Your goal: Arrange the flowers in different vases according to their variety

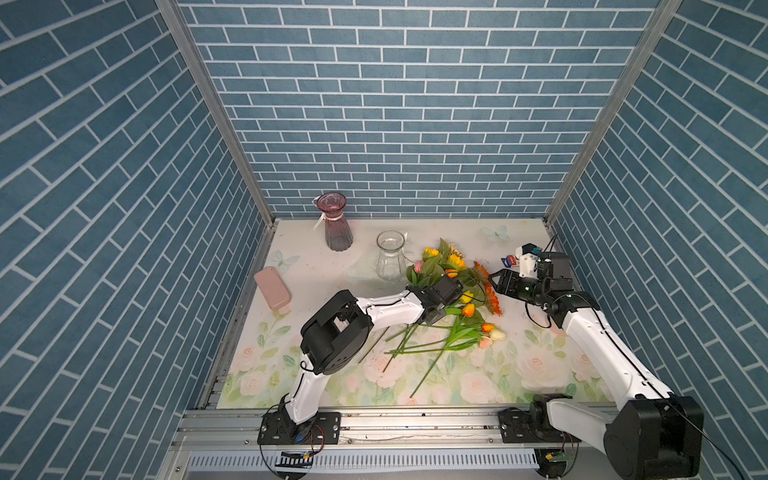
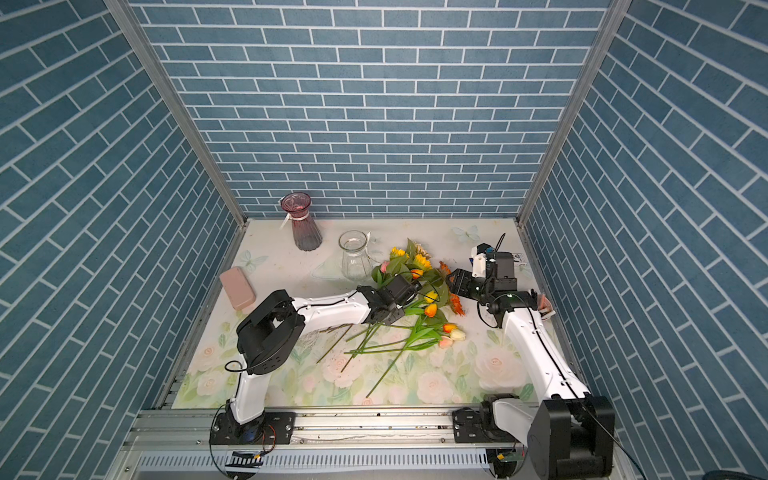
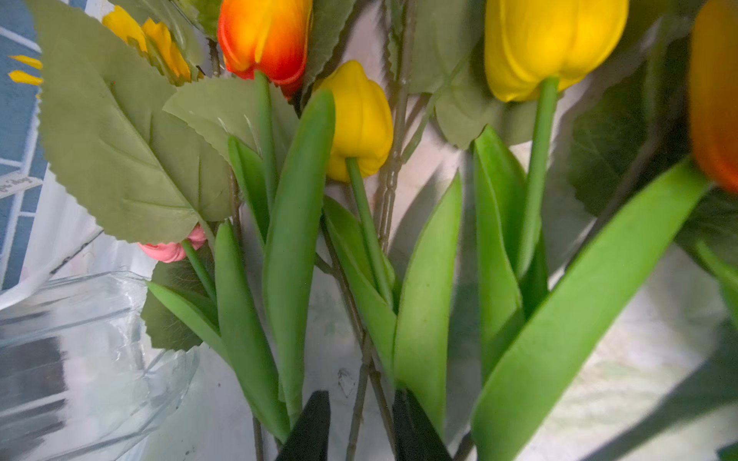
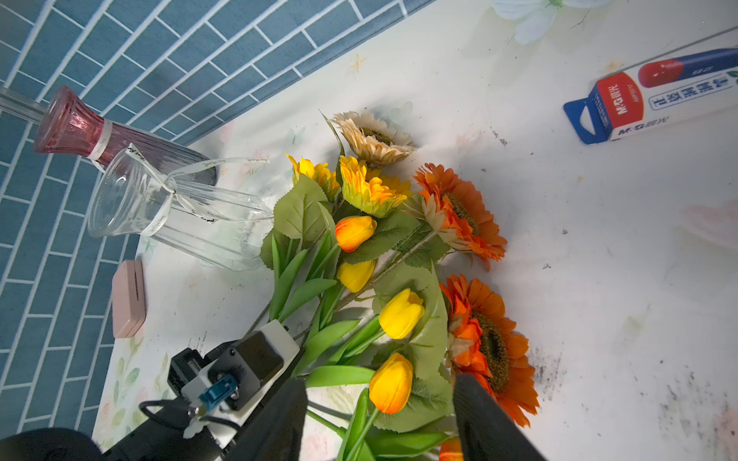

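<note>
A pile of flowers lies on the table: yellow tulips (image 4: 400, 313), orange tulips (image 4: 390, 383), orange sunflowers (image 4: 491, 347), yellow sunflowers (image 4: 370, 186) and pale flowers. A clear glass vase (image 1: 390, 256) and a pink glass vase (image 1: 337, 230) stand at the back left. My left gripper is part open, low over the tulip stems and leaves, with stems visible between its fingers but not clearly held. My right gripper stands open above the right side of the pile, by the orange sunflowers, holding nothing.
A pink case (image 1: 272, 288) lies at the left. A boxed item (image 4: 645, 96) with blue and red print lies at the back right. The front corners of the table are clear; tiled walls enclose the back and sides.
</note>
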